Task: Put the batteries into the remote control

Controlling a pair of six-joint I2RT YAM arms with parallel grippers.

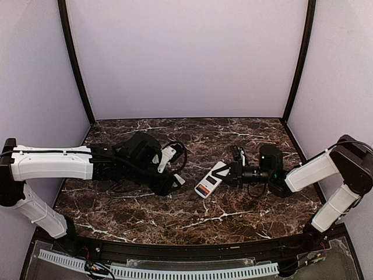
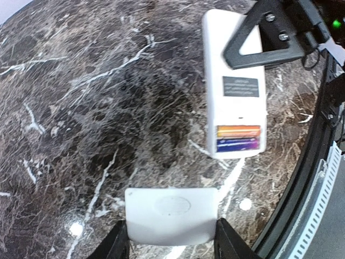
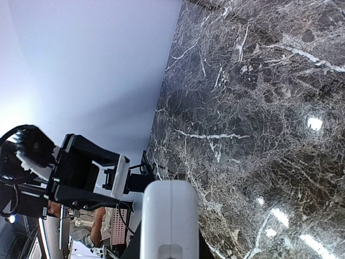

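Observation:
The white remote (image 1: pixel 211 182) hangs over the table's middle, with my right gripper (image 1: pixel 224 172) shut on it. Its open compartment shows coloured batteries (image 2: pixel 237 138) at the lower end. My left gripper (image 1: pixel 172 183) is shut on a small white cover (image 2: pixel 171 210), held just left of the remote. In the right wrist view the remote's white end (image 3: pixel 170 213) fills the bottom middle, and the cover (image 3: pixel 119 178) is at left, between the left gripper's fingers.
The dark marble table (image 1: pixel 186 221) is otherwise clear. Pale walls stand at the back and both sides, and a metal rail (image 1: pixel 192 269) runs along the front edge.

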